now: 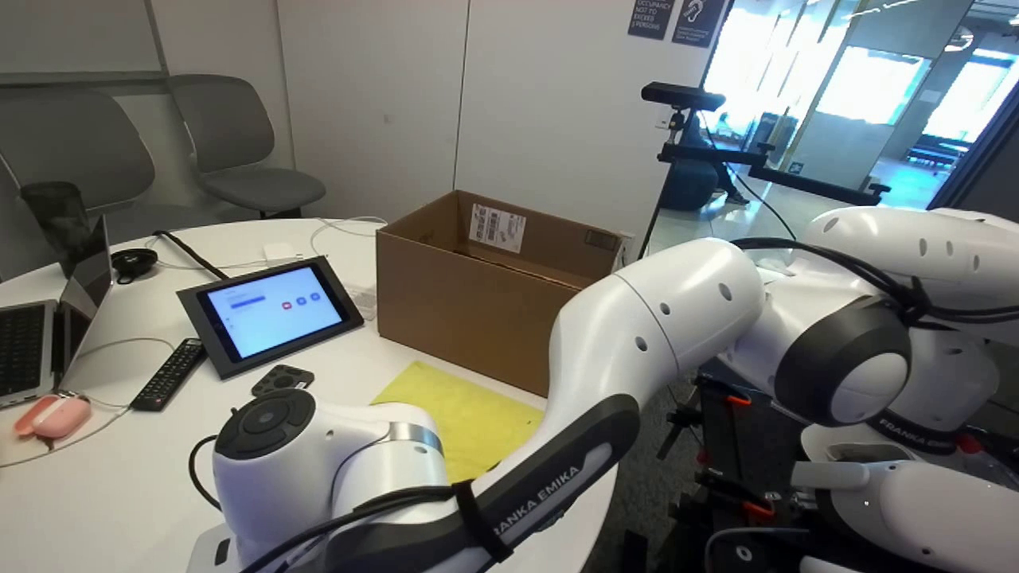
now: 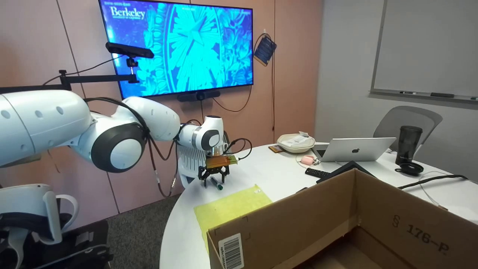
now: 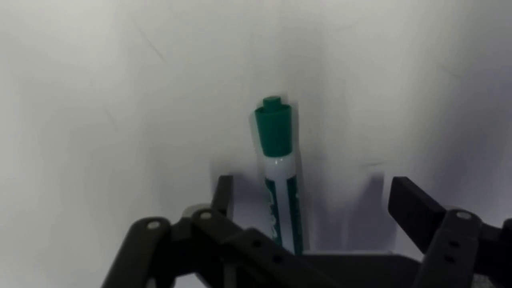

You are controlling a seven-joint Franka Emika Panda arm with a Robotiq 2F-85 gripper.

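Note:
A marker [image 3: 278,168] with a green cap and a white and green barrel lies on the white table. In the wrist view its cap points away from the gripper, and its lower end is hidden behind the gripper's body. My gripper is open, its two dark fingers apart on either side of the marker, the left one closer to it. In exterior view 2 the gripper [image 2: 214,181] is low over the table near its edge, with the marker [image 2: 217,183] beneath it. Exterior view 1 does not show the fingers.
A yellow cloth [image 2: 233,207] lies flat beside the marker. Past it stands an open cardboard box [image 1: 458,305]. A tablet [image 1: 277,310], a black remote [image 1: 170,374] and a laptop [image 2: 358,150] occupy other parts of the table.

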